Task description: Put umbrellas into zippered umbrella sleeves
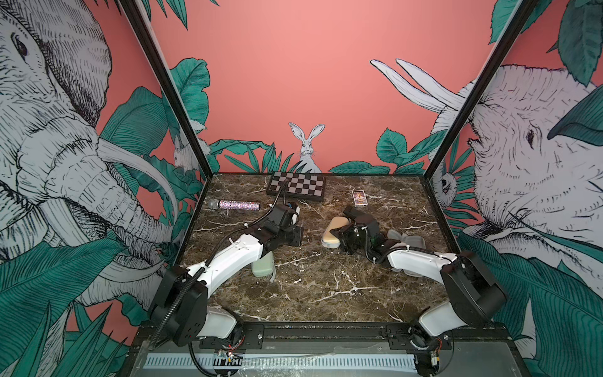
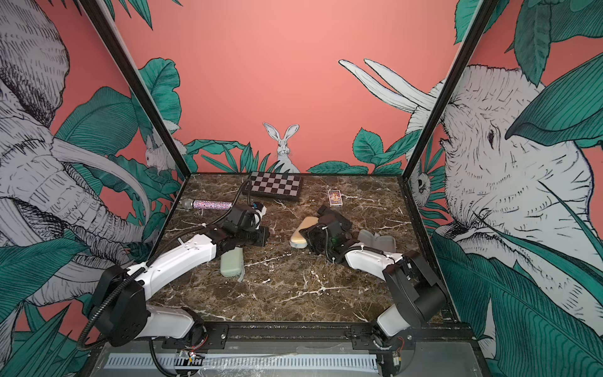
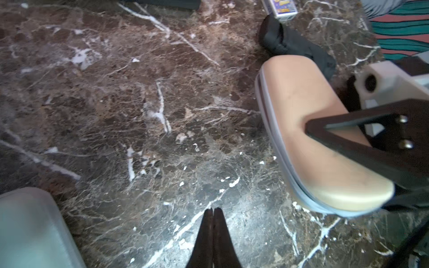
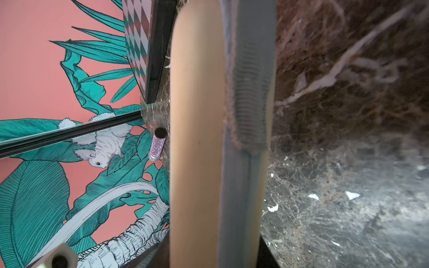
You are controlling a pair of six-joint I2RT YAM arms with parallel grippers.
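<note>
A beige zippered sleeve (image 1: 333,232) with a grey zip band is held in my right gripper (image 2: 307,233), whose fingers are shut on it; it fills the right wrist view (image 4: 196,134). My left gripper is shut with nothing between its fingertips, left of the beige sleeve. A mint-green zippered sleeve (image 1: 263,265) lies partly under the left arm. A dark folded umbrella (image 3: 297,42) lies behind the beige sleeve. Grey sleeves or cases (image 2: 380,240) lie at the right, partly hidden by the right arm.
A checkerboard box (image 1: 295,185) stands at the back, a card pack (image 1: 360,198) to its right. A glittery microphone (image 1: 238,205) lies at the back left. The front middle of the marble table is clear.
</note>
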